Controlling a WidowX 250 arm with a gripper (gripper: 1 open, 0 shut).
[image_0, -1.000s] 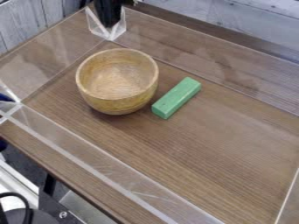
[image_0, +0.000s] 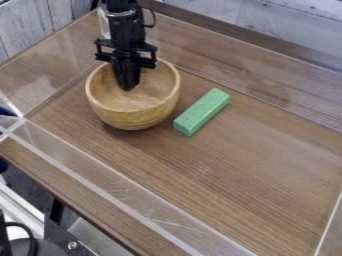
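A black gripper (image_0: 127, 72) reaches down from the top, its tip low over or inside the left back of a wooden bowl (image_0: 132, 108). Its fingers are dark and small, so whether anything is between them is unclear. A green block (image_0: 202, 112) lies to the right of the bowl.
The wooden table (image_0: 241, 180) is clear at the right and front. A pale object behind the gripper is mostly hidden. Dark hardware sits at the lower left corner.
The gripper has come down from the top edge to the bowl. The bowl and green block look unmoved.
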